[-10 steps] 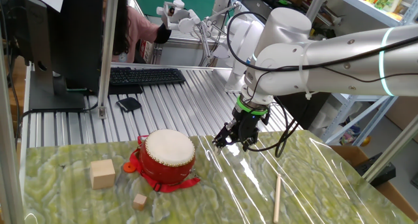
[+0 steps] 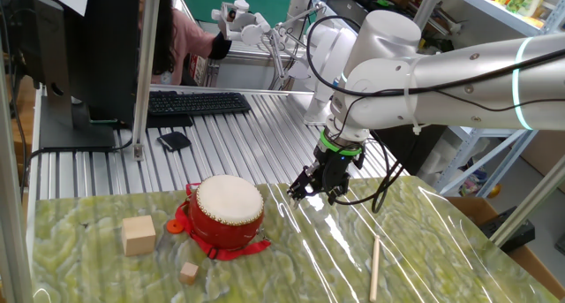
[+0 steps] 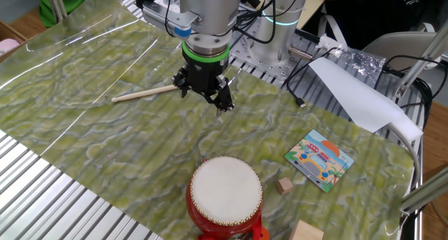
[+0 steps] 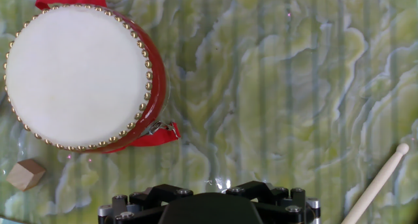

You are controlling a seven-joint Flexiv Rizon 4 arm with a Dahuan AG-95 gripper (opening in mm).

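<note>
A red drum (image 2: pixel 229 216) with a white head and gold studs stands upright on the green marbled cloth, a red ribbon round its base. My gripper (image 3: pixel 204 101) hangs above the cloth, apart from the drum, its fingers spread and nothing between them. Exterior view 1 has the gripper (image 2: pixel 315 195) to the right of the drum. In the wrist view only its upper linkages show along the bottom edge; the fingertips are hidden. A wooden drumstick (image 4: pixel 377 185) lies on the cloth, at the lower right of that view. In exterior view 2 the gripper covers one end of the stick (image 3: pixel 143 94).
A small wooden cube (image 2: pixel 189 273) and a larger wooden block (image 2: pixel 139 236) sit near the drum. A colourful picture card (image 3: pixel 320 160) lies flat beyond the small cube. White paper (image 3: pixel 360 93) rests at the table's edge. Much of the cloth around the drumstick is clear.
</note>
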